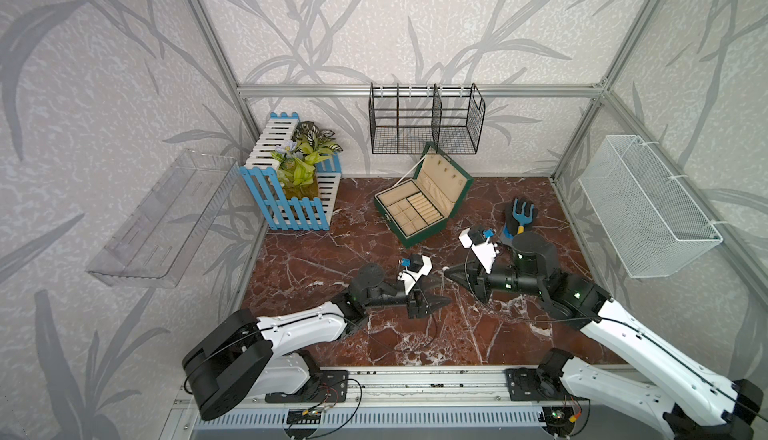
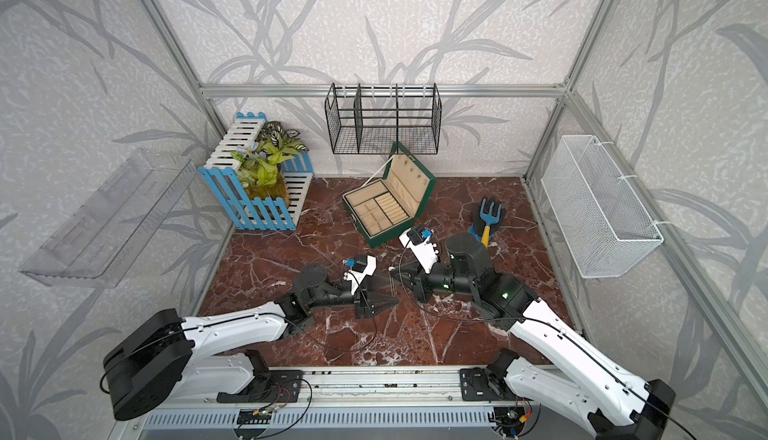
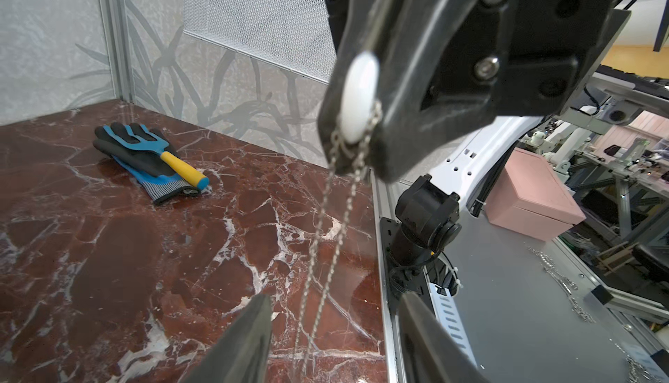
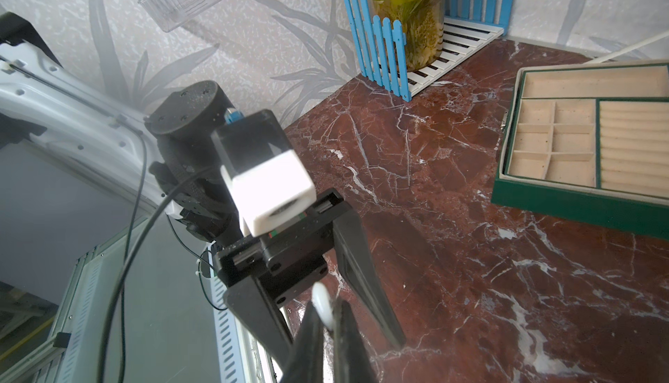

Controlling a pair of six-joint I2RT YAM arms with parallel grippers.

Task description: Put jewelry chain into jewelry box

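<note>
A thin chain point(image 3: 327, 257) dangles from my right gripper point(image 1: 449, 273), which is shut on it; a white bead shows at its tip in the left wrist view. My left gripper point(image 2: 389, 292) stands open just left of it, its blurred fingertips either side of the chain's lower length in the left wrist view. The green jewelry box point(image 1: 408, 237) lies lid up at the back middle, with compartments point(image 4: 571, 139) that look empty in the right wrist view.
A blue-white planter stand point(image 1: 282, 212) is at back left. Gloves and a hand fork lie at right. A black wire basket point(image 1: 404, 140) hangs above the box; side baskets hang on both walls. The table around my grippers is clear.
</note>
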